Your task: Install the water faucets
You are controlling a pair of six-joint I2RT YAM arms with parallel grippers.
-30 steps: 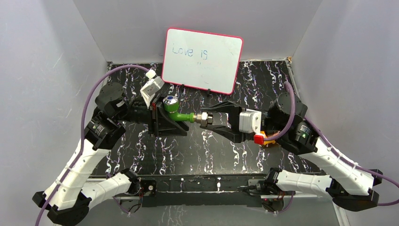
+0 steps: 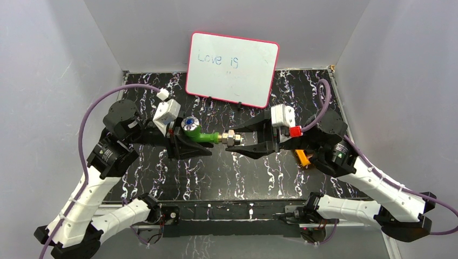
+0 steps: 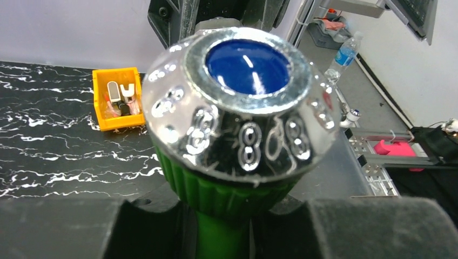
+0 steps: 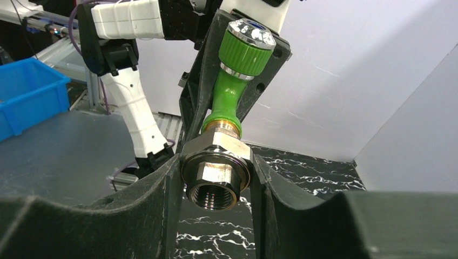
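A green faucet (image 2: 206, 137) with a chrome knob and blue cap (image 3: 247, 67) hangs level above the table between my two grippers. Brass-coloured hex fittings (image 4: 216, 148) sit on its outlet end, the threaded opening facing the right wrist camera. My right gripper (image 2: 232, 140) is shut on these fittings, one finger (image 4: 270, 216) on either side. Around the green body stands my left gripper, its fingers (image 3: 146, 229) close to the stem on both sides. The knob hides part of that grip, so whether they press on the stem cannot be told.
A yellow bin (image 3: 118, 127) with small parts stands on the black marbled table (image 2: 227, 183), at the right in the top view. A whiteboard (image 2: 232, 70) leans at the back. Bare table lies beneath both grippers.
Both grippers and the faucet between them have shifted slightly left. My right gripper has turned about its axis, and the left wrist has tilted a little.
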